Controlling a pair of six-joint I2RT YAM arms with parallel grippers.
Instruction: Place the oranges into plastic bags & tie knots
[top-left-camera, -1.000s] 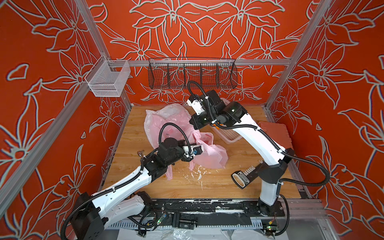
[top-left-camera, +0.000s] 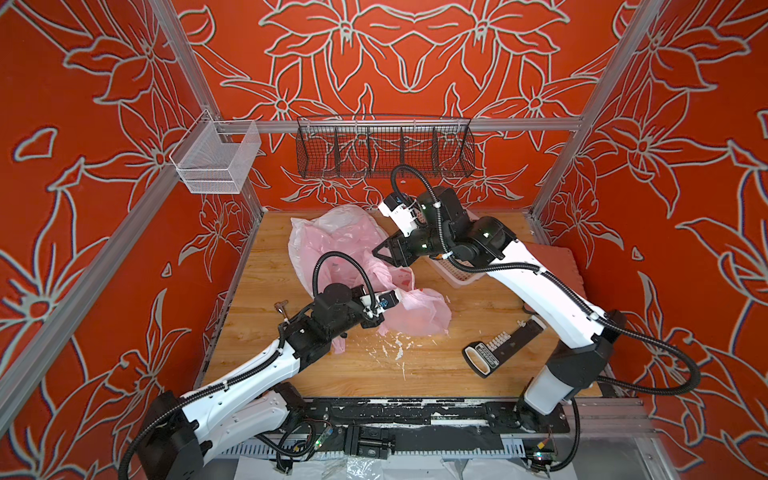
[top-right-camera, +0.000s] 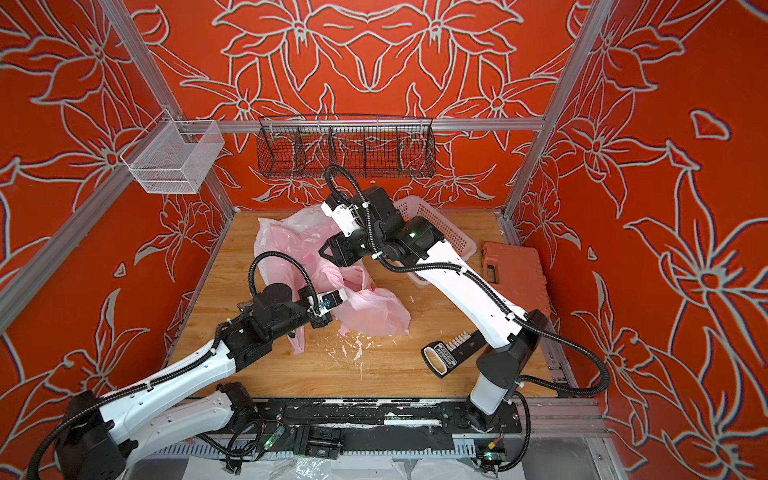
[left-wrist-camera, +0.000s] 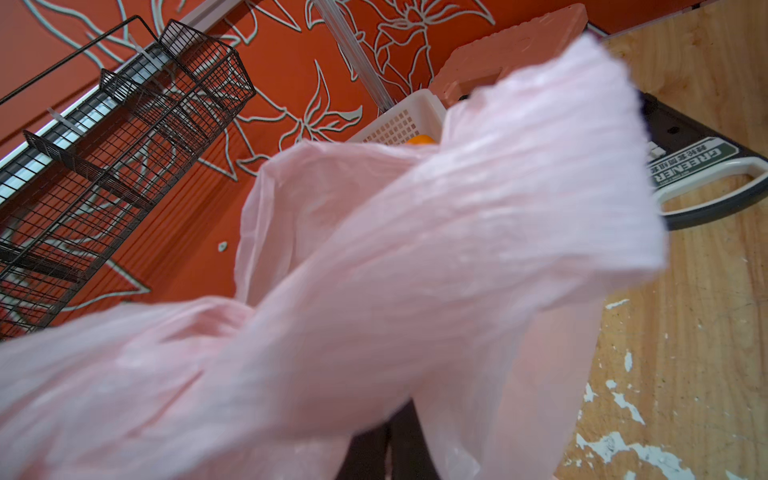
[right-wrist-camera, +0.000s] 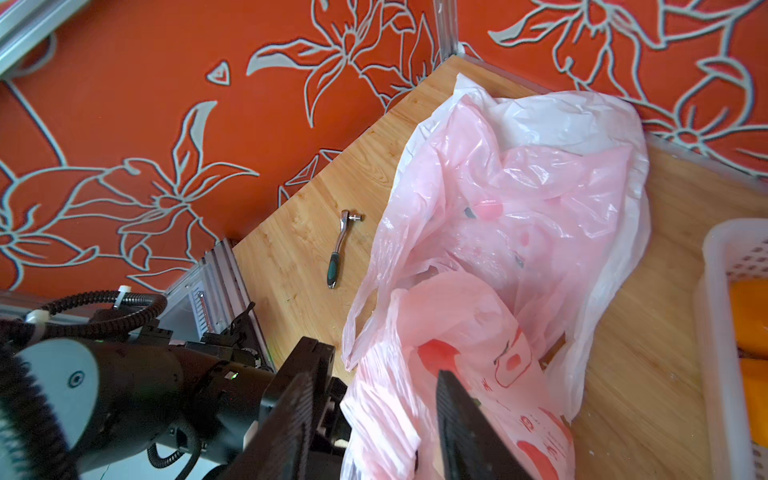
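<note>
Pink plastic bags (top-left-camera: 336, 240) lie crumpled in the table's middle-left. My left gripper is shut, low in the bag, whose twisted neck (right-wrist-camera: 376, 416) rises beside it; whether film is pinched between the fingers is hidden. My right gripper hangs above that twisted plastic, its fingers apart, nothing clearly held. Oranges (right-wrist-camera: 752, 308) sit in a pink-white plastic basket (top-right-camera: 448, 232) behind the right arm.
A ratchet (right-wrist-camera: 340, 248) lies left of the bags. A black-handled tool (top-left-camera: 504, 344) and a pink case (top-right-camera: 516, 272) occupy the right side. Wire baskets (top-left-camera: 384, 148) hang on the back wall. White scraps litter the front middle.
My right arm has shifted slightly rightward in the top left view, its gripper staying above the bags. The left arm has moved a little leftward and down.
</note>
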